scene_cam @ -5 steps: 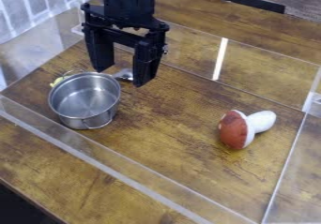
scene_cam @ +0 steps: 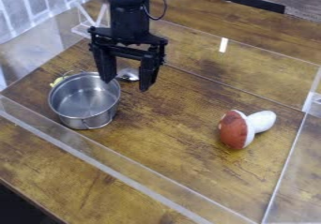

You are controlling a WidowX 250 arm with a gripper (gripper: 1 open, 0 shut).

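Observation:
My black gripper [scene_cam: 127,68] hangs open above and behind a steel pot [scene_cam: 85,101] at the left of the wooden table. A small silvery object, partly hidden, lies beneath it. A red-capped toy mushroom with a white stem [scene_cam: 245,126] lies on its side at the right.
A small yellowish item lies at the pot's left. Clear panels edge the table [scene_cam: 189,181]. The middle, front and back right of the wood are bare, apart from a small white strip [scene_cam: 223,45] at the back.
The arm and gripper have come down toward the table and appear smaller. The pot and mushroom have not moved.

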